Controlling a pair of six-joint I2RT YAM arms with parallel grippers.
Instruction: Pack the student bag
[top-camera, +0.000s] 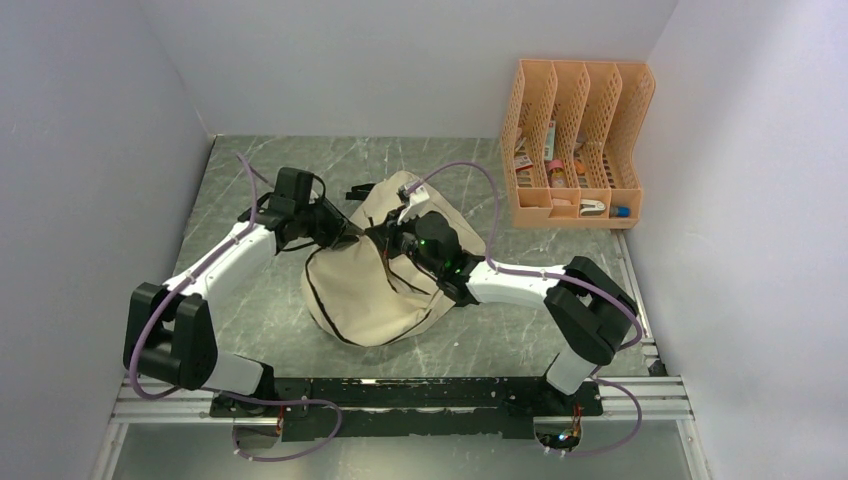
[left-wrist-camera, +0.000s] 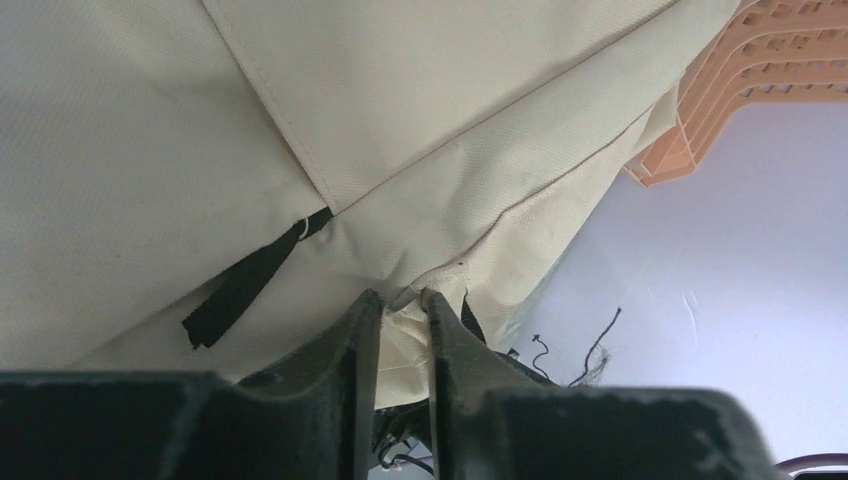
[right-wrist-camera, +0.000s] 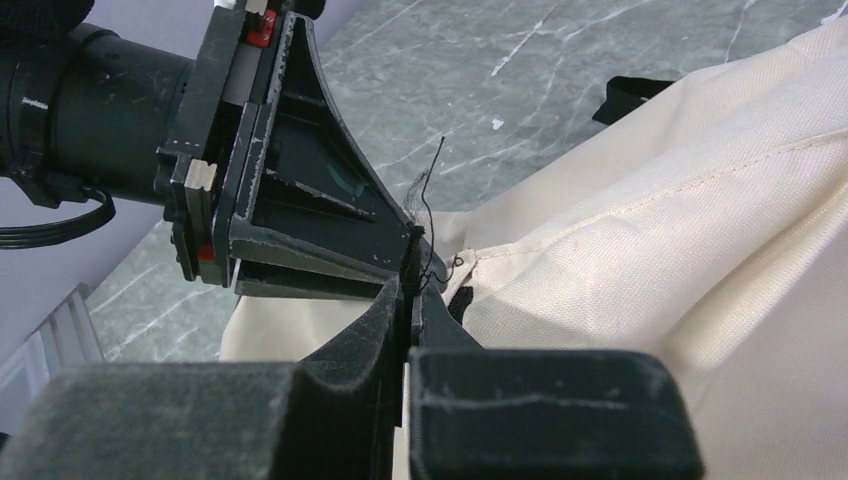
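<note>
The cream student bag (top-camera: 360, 290) lies on the table with its front towards me, edged by a black zipper line. My left gripper is at its upper edge, the fingers part open with a narrow gap. A fold of cream cloth and a small grey piece show at its fingertips; whether they are gripped I cannot tell. Close beside it, my right gripper is shut, with a frayed black tape end (right-wrist-camera: 413, 240) pinched at its tips. Loose threads stick up from there. The bag's inside is mostly hidden by the right arm.
An orange organizer (top-camera: 579, 210) with several slots stands at the back right, holding small items such as a blue one (top-camera: 620, 211) and a bottle (top-camera: 557, 174). A black strap (top-camera: 359, 191) lies behind the bag. Bare table shows left and right.
</note>
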